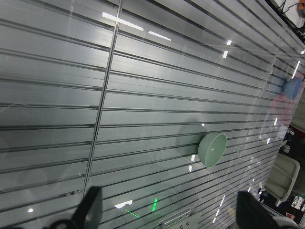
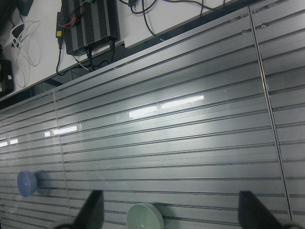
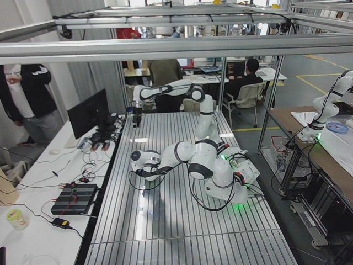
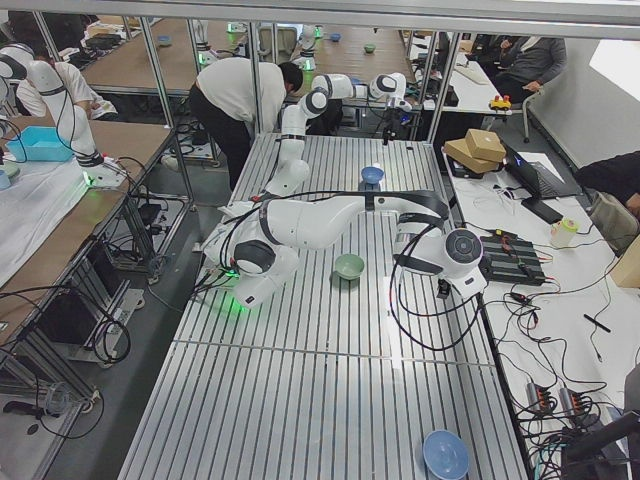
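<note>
A green bowl (image 4: 349, 266) sits mid-table beneath the nearer arm in the camera right view; it also shows in the left wrist view (image 1: 212, 150) and right wrist view (image 2: 144, 217). A blue bowl (image 4: 445, 454) lies at the near end, another blue bowl (image 4: 371, 174) at the far end. Both arms hold their grippers above the table, pointing down. In the wrist views only dark blurred fingertips show at the bottom edge, wide apart with nothing between: left gripper open, right gripper open.
The slatted metal table (image 3: 143, 232) is largely bare. A side desk (image 3: 38, 232) with monitor, power units and cables runs along one side. A metal frame crosses overhead; people sit or stand around the station.
</note>
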